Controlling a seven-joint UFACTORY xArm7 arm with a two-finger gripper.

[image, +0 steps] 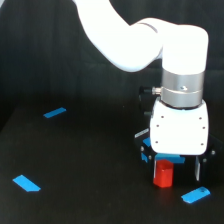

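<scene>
A small red block stands on the black table at the right, below the white arm's hand. My gripper points down over it, with its dark thin fingers spread apart. The block sits near the left finger, with a clear gap towards the right one. Whether the left finger touches the block I cannot tell. Blue strips show behind the block, partly hidden by the hand.
A blue strip lies at the front right, close to the gripper. Two others, a blue strip at the front left and a blue strip farther back, lie on the table. The middle and left are mostly bare.
</scene>
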